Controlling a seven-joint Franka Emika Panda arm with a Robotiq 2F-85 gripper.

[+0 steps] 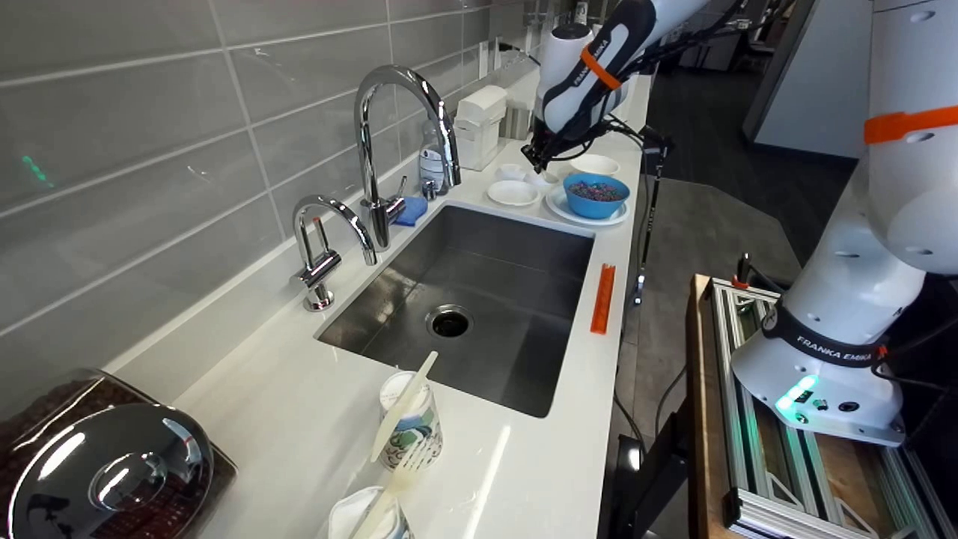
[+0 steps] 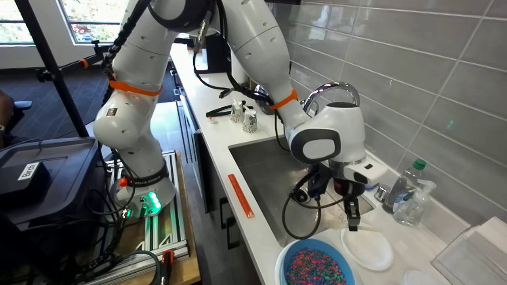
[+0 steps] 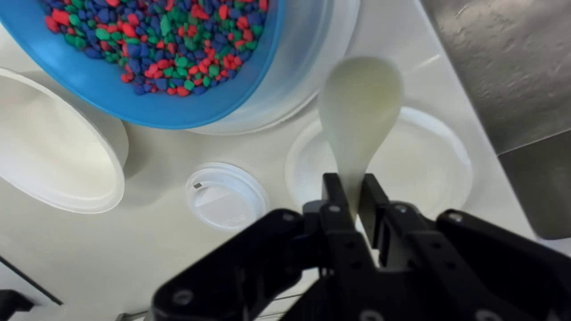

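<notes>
My gripper is shut on the handle of a pale, translucent spoon, whose bowl points away from the fingers. Behind the spoon, in the wrist view, lies a small white plate on the counter. A blue bowl of red, green and blue pebbles stands at the upper left, resting on a larger white plate. In exterior view 2 the gripper hangs above the far edge of the small plate, left of the soap bottles. The spoon is hard to make out in both exterior views.
A white lid and an empty white bowl sit near the blue bowl. The steel sink adjoins the plates. An orange strip lies along its edge. Soap bottles stand by the wall.
</notes>
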